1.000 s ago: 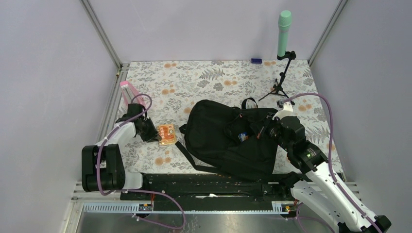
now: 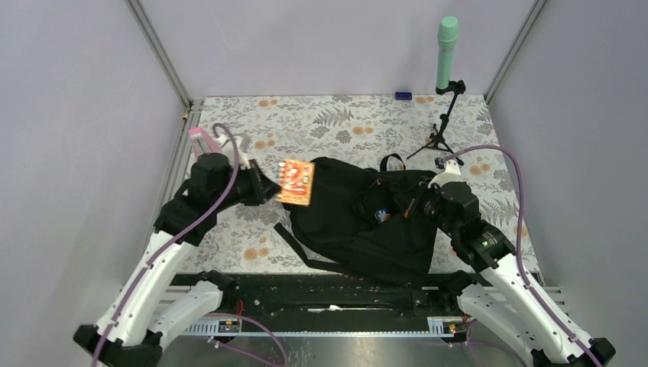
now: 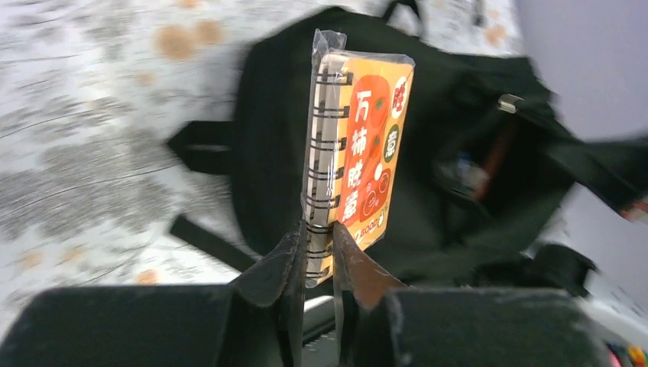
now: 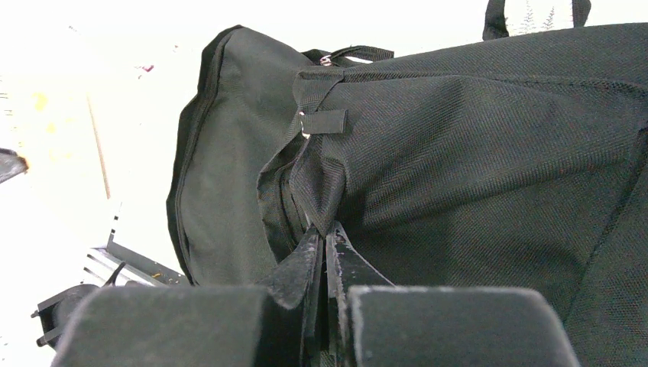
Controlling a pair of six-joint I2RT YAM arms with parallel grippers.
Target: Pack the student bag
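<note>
An orange spiral notebook (image 2: 296,182) in a clear wrapper is held up over the left edge of the black bag (image 2: 336,222). In the left wrist view, my left gripper is shut on the notebook (image 3: 370,145) at its spiral-bound lower end. The bag lies flat on the table, its opening facing right, with something small and blue (image 2: 382,215) visible inside. At that opening, my right gripper is shut with its tips against the black fabric (image 4: 325,172); a thin fold of it appears pinched between them.
A black tripod (image 2: 439,138) carrying a green cylinder (image 2: 445,53) stands at the back right. Near the back edge lies a small dark blue block (image 2: 403,95). Something pink (image 2: 200,141) stands behind the left arm. Bare patterned table (image 2: 306,122) stretches behind the bag.
The left gripper has lifted the notebook off the table and carried it right to the bag's left edge. My right arm and the bag have stayed put.
</note>
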